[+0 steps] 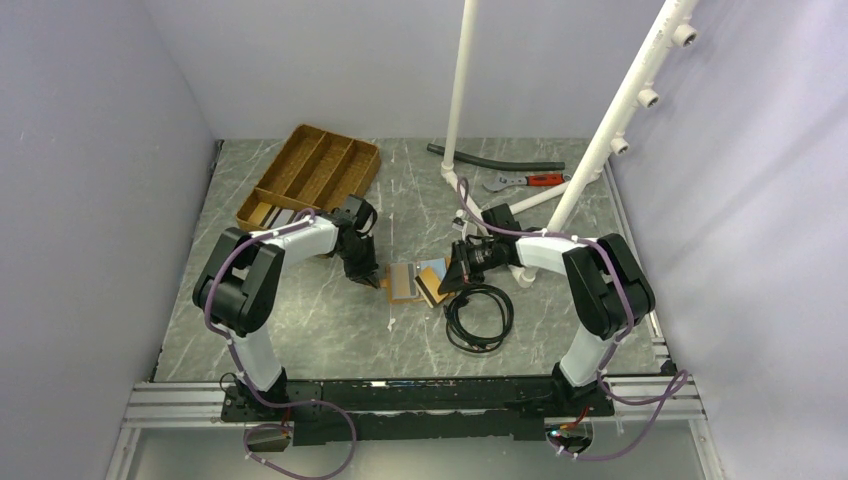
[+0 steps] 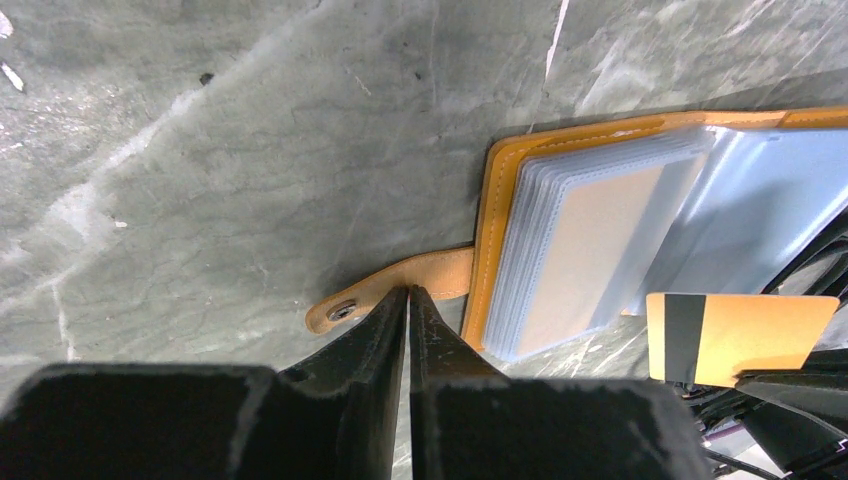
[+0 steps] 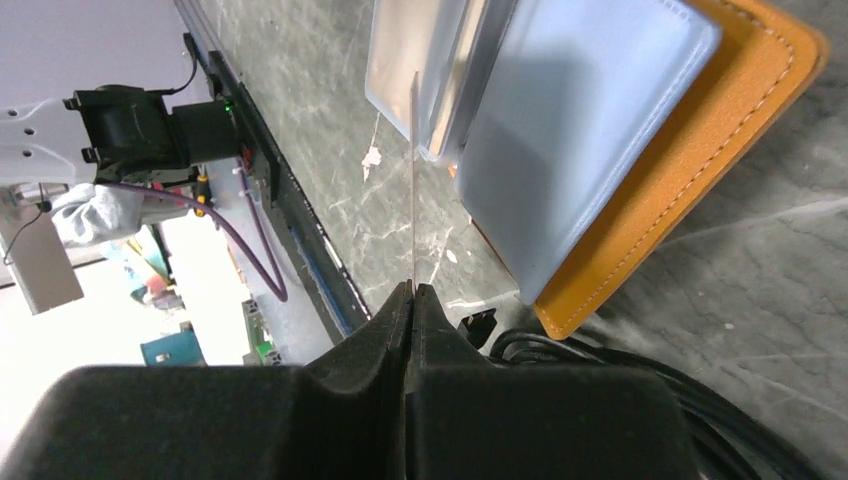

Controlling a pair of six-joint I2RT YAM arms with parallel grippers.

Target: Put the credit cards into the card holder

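The tan card holder (image 2: 485, 240) lies open on the table, its clear sleeves (image 2: 610, 235) facing up. My left gripper is shut at the holder's tan strap (image 2: 440, 270), its tips pressing on it. An orange credit card (image 2: 755, 335) with a black stripe is held in my right gripper (image 1: 444, 289), raised above the holder. In the right wrist view, this card (image 3: 413, 180) appears edge-on as a thin line rising from the shut fingertips of the right gripper. A blue-looking sleeve flap (image 3: 585, 130) lies to its right.
Behind the left arm stands a brown woven tray (image 1: 325, 165), with several cards in its front compartment (image 1: 262, 215). A coiled black cable (image 1: 480, 318) lies close beside the holder. White pipes (image 1: 530, 200) and a wrench (image 1: 525, 181) are farther back on the right.
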